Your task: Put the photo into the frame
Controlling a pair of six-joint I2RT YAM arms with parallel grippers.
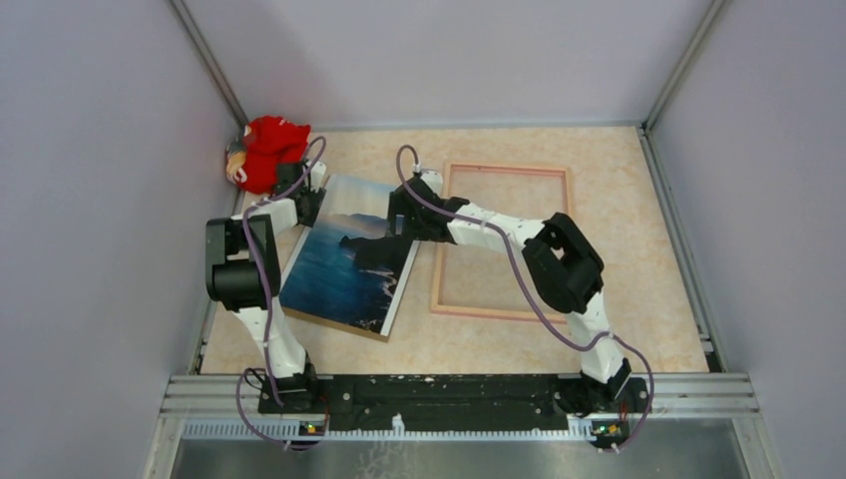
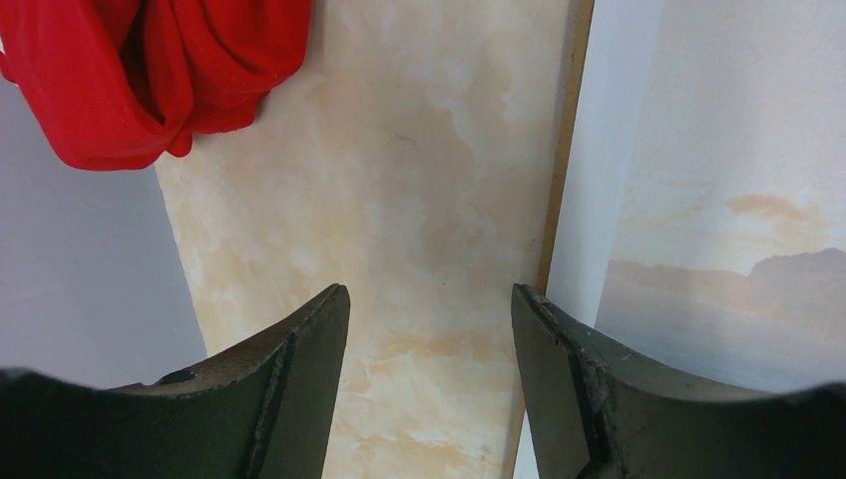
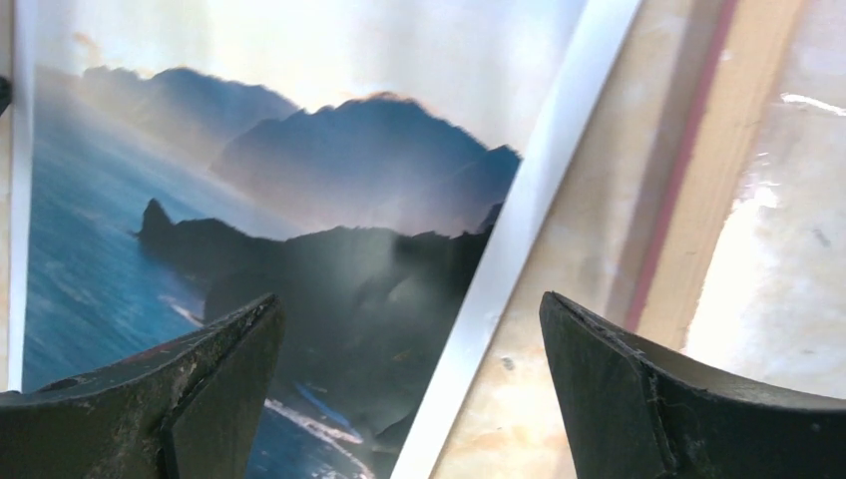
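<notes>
The photo [image 1: 339, 279], a sea-and-mountain print with white borders, lies on a thin board on the table's left half. My left gripper is over its left edge, part open, with the bare table and the white border edge [image 2: 584, 230] between and beside its fingertips. My right gripper stands open over the photo's right part, near its white right border [image 3: 499, 259]. The wooden frame [image 1: 566, 190] with a clear pane lies just right of the photo, partly under my right arm.
A red cloth bundle [image 1: 271, 150] sits in the back-left corner, beside my left gripper. Bare table shows in front of the frame and at the far right [image 1: 638, 249]. Walls enclose the back and sides.
</notes>
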